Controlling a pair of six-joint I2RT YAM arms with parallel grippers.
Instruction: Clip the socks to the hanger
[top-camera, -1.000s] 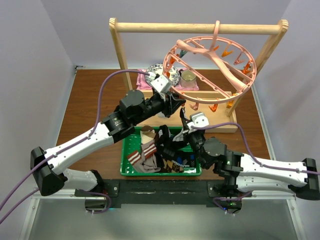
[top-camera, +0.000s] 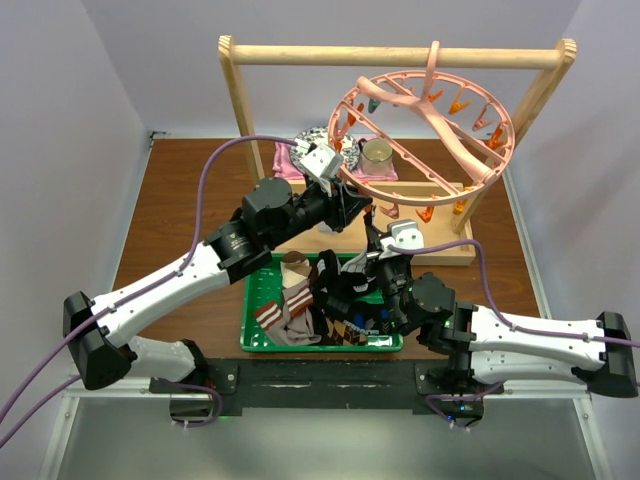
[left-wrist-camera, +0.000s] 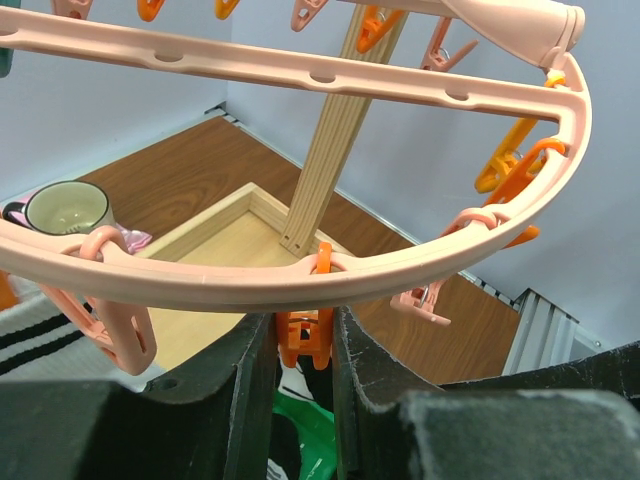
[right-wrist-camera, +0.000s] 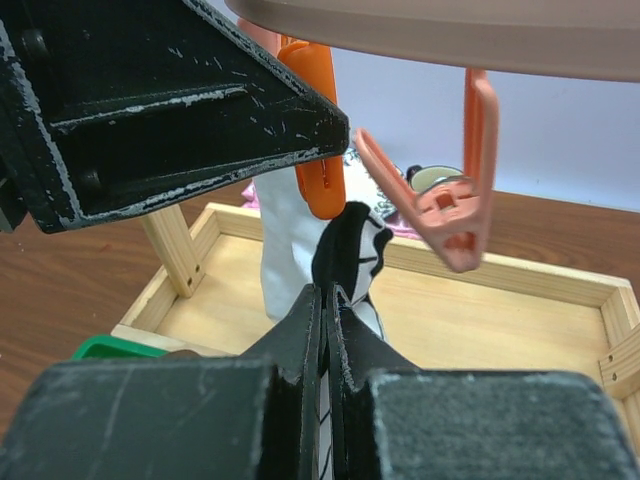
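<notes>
The pink round hanger (top-camera: 450, 140) hangs from the wooden rack. My left gripper is shut on an orange clip (left-wrist-camera: 310, 325) at the hanger's near rim. My right gripper is shut on a black-and-white sock (right-wrist-camera: 350, 250) just below that clip; the sock's top reaches the clip's lower end in the right wrist view, and whether it is between the clip's halves I cannot tell. More socks (top-camera: 300, 310) lie in the green tray (top-camera: 255, 300).
A wooden tray (right-wrist-camera: 480, 310) stands beneath the hanger. A mug (left-wrist-camera: 70, 210) and a patterned plate (top-camera: 310, 145) are at the back. The rack's wooden posts (left-wrist-camera: 330, 160) flank the hanger.
My right gripper has moved slightly up and toward the back since a second ago, with the sock. My left arm has stayed still.
</notes>
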